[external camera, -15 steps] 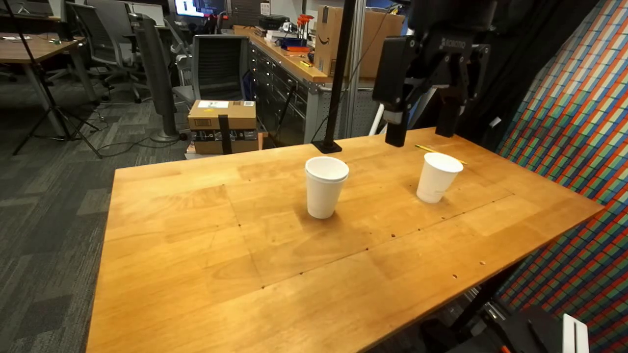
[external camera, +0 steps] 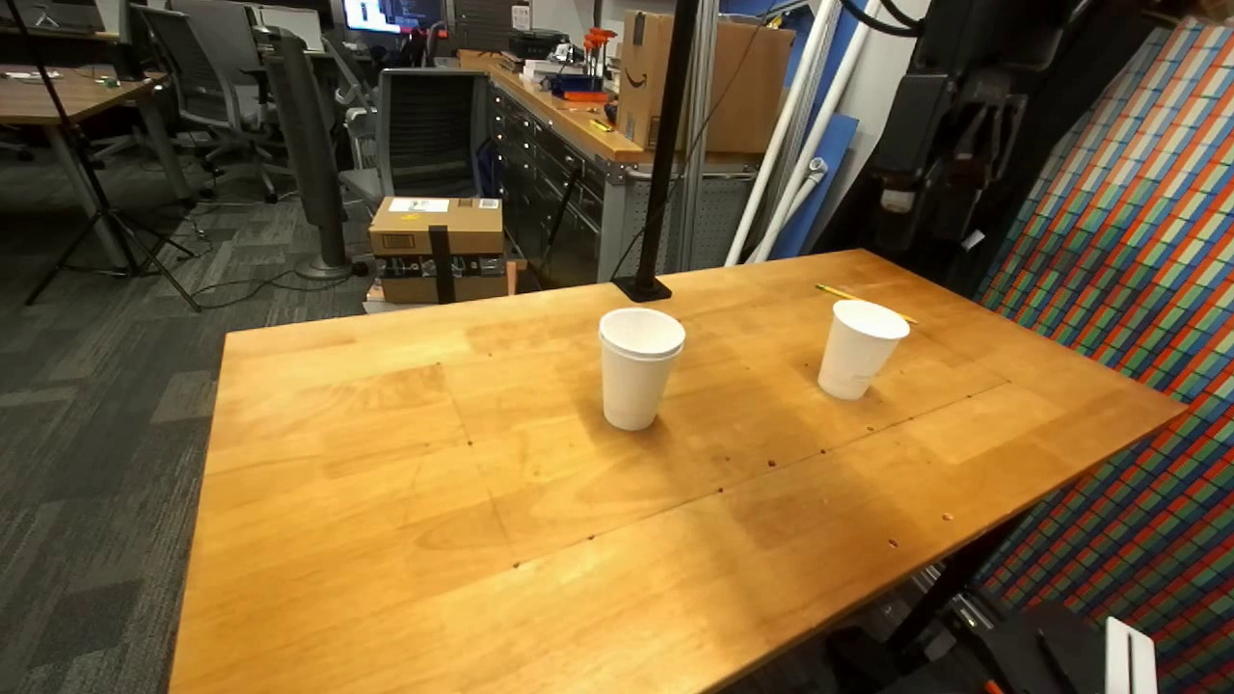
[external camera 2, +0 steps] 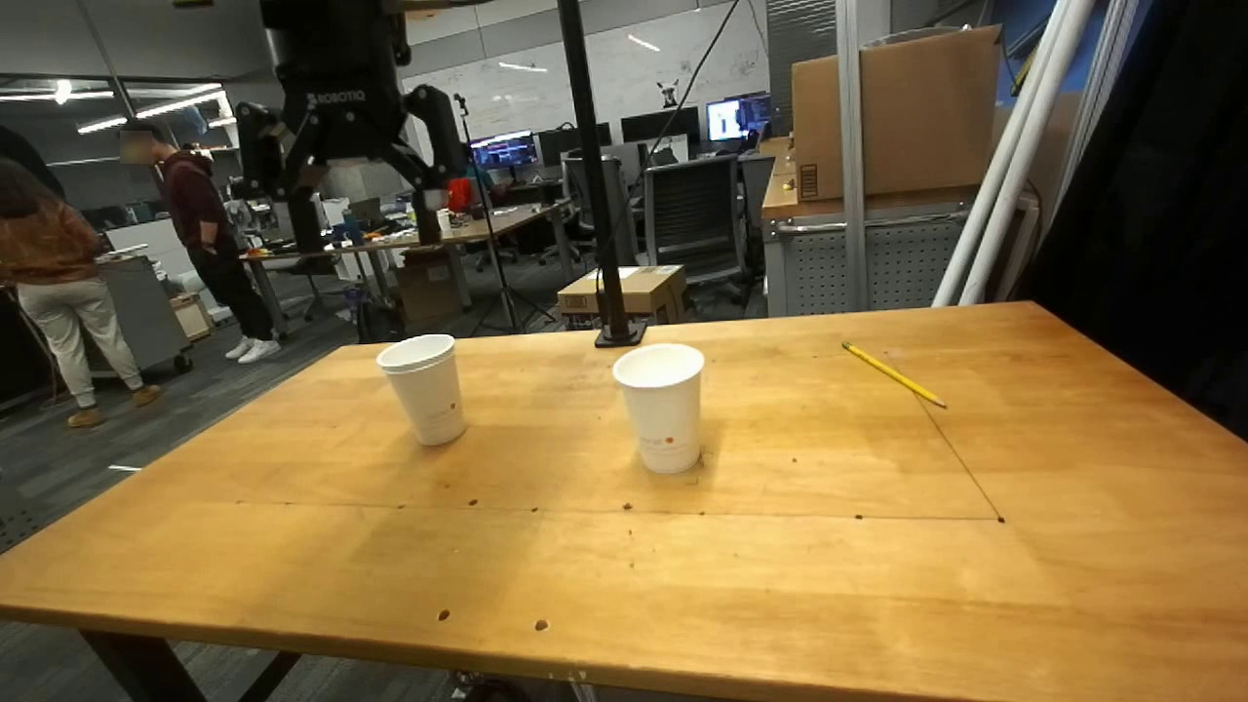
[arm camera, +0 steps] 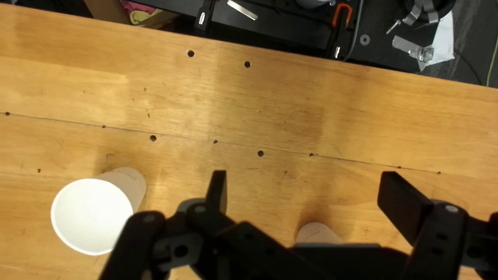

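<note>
Two white paper cups sit one inside the other as a stack [external camera: 637, 376], upright near the middle of the table; a double rim shows. A single white cup [external camera: 857, 353] stands upright and apart from it, to its right in both exterior views. My gripper [external camera 2: 365, 224] is raised well above the tabletop, its fingers spread wide with nothing between them. In the wrist view the single cup [arm camera: 91, 217] lies left of the gripper. Only the base of the stack [arm camera: 316, 233] shows there, below and between the fingers; the gripper's body hides the rest.
A yellow pencil [external camera 2: 895, 374] lies on the table [external camera 2: 819, 585] behind the single cup. At the far edge a black pole [external camera 2: 610, 234] rises from its base. The table's left half in the first exterior view is bare.
In the first exterior view my gripper has shifted right and upward, away from above the single cup, into the dark upper right. Both the stack and the single cup have stayed put.
</note>
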